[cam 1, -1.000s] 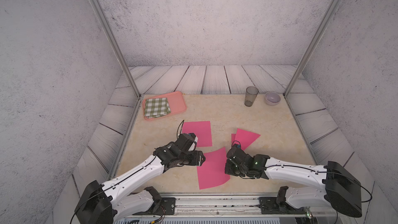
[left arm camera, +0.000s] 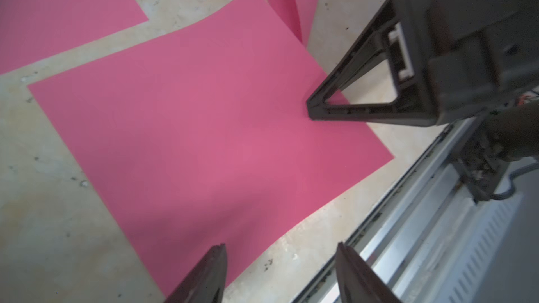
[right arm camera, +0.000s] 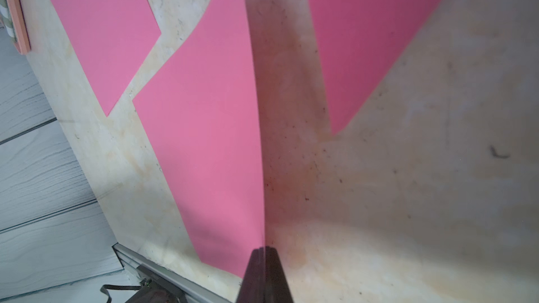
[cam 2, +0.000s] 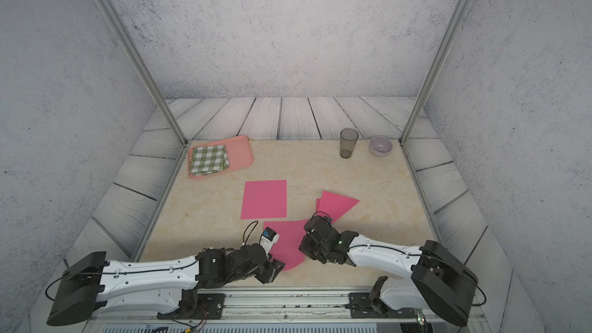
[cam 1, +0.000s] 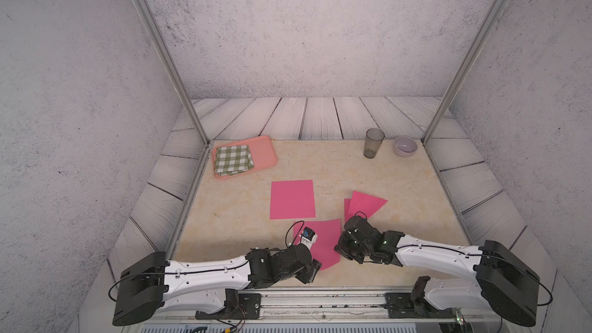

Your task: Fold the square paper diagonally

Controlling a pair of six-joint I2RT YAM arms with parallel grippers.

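Note:
A pink square paper (left arm camera: 196,140) lies near the table's front edge, unfolded, its edges bowing slightly upward. At its right edge my right gripper is shut, with the paper's edge running in between the fingertips. In the left wrist view this right gripper reaches over the paper's right part. My left gripper is open above the paper's near left corner, which one finger (left arm camera: 209,275) partly hides. Nothing is gripped by the left fingers. In the top left view the left gripper (cam 1: 313,270) covers that corner.
Another flat pink square (cam 1: 292,199) lies behind, and a folded pink paper (cam 1: 367,204) behind the right arm. Farther back are a tray (cam 1: 265,153) with a checked cloth (cam 1: 233,159), a glass (cam 1: 373,142) and a bowl (cam 1: 405,145). The table's centre back is clear.
My left gripper has come forward and slightly right, from the paper's far left corner to its near left one. The paper has shifted and bent a little; the right arm has barely moved.

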